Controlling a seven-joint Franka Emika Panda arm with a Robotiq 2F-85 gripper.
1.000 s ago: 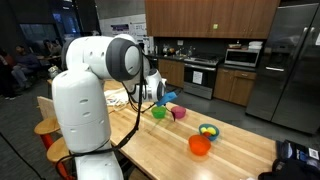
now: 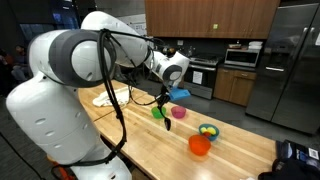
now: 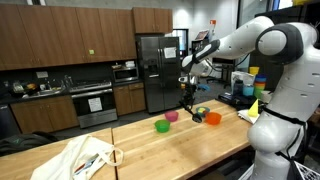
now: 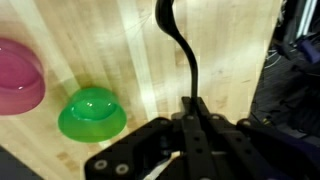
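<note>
In the wrist view a dark, long-handled utensil (image 4: 186, 45) runs out from my gripper, which is shut on its handle. The utensil's far end is cut off by the top edge there. Exterior view 1 shows the gripper (image 2: 163, 103) over the wooden table, with the utensil's dark end (image 2: 168, 125) hanging below it. A green bowl (image 4: 92, 114) and a pink bowl (image 4: 16, 78) lie to the left of the utensil in the wrist view, apart from it. Both look empty.
An orange bowl (image 2: 200, 145) and a blue bowl (image 2: 209, 130) with small coloured items inside stand to the right in exterior view 1. White cloth (image 3: 80, 153) covers part of a table in exterior view 2. Bare wood (image 2: 155, 150) lies in front of the bowls.
The arm has swung toward the near side of exterior view 1, carrying the utensil away from beside the pink bowl to over bare table. The bowls have stayed put.
</note>
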